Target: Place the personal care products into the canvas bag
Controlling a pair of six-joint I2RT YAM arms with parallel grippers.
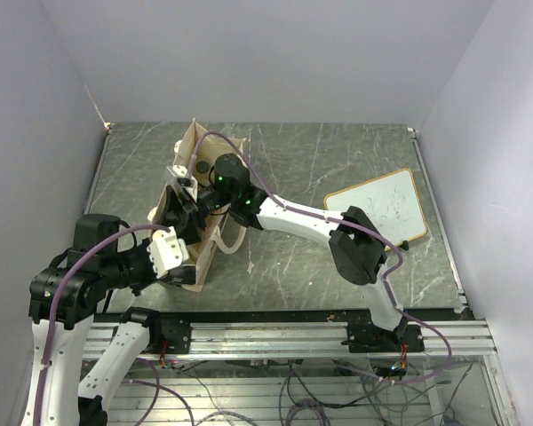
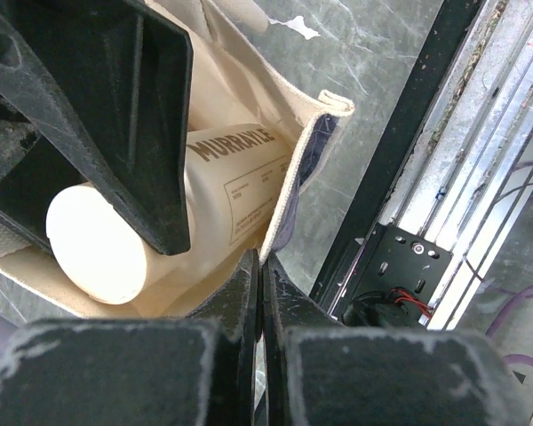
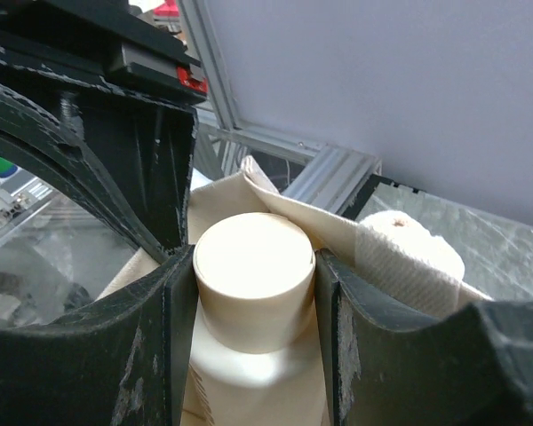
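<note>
The beige canvas bag stands upright at the left of the table. My left gripper is shut on the bag's rim at its near end, the cream edge pinched between the fingers. Left of and above its fingertips in the left wrist view a cream cylinder bottle with printed lettering lies inside the bag, under my right gripper. My right gripper reaches into the bag and is shut on the round cap of the cream cylinder bottle.
A white board with wooden edge lies at the right. The table's middle and back are clear. Walls enclose three sides; an aluminium rail runs along the front.
</note>
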